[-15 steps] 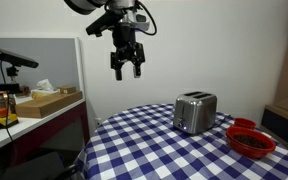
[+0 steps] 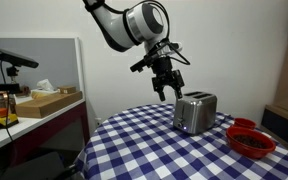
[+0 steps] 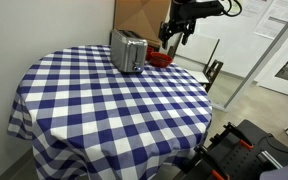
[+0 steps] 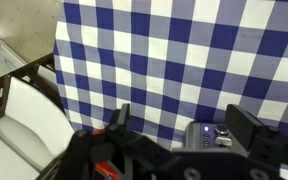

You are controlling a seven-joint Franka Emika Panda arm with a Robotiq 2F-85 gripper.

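Note:
A silver toaster (image 2: 195, 115) stands upright on the blue-and-white checked table (image 2: 134, 152). My gripper (image 2: 170, 95) is in the air near the toaster's upper left in exterior view 1. From exterior view 2, the gripper (image 3: 174, 42) appears to the right of the toaster (image 3: 128, 55). Its two fingers are spread wide, and nothing is between them. Looking down in the wrist view, bare cloth shows past the open gripper, with one end of the toaster (image 4: 207, 135) at the lower edge, partly hidden by the gripper body.
Two red bowls stand right of the toaster: a larger one (image 2: 249, 152) with dark contents and a smaller one (image 2: 244, 124) behind. Brown boxes (image 2: 286, 125) are at the right edge. A side table (image 2: 29, 125) holds other items. Much of the checked table is free.
My gripper has moved rightward and lower in exterior view 1, coming close to the toaster. Its fingers stay apart. The toaster and bowls have not moved.

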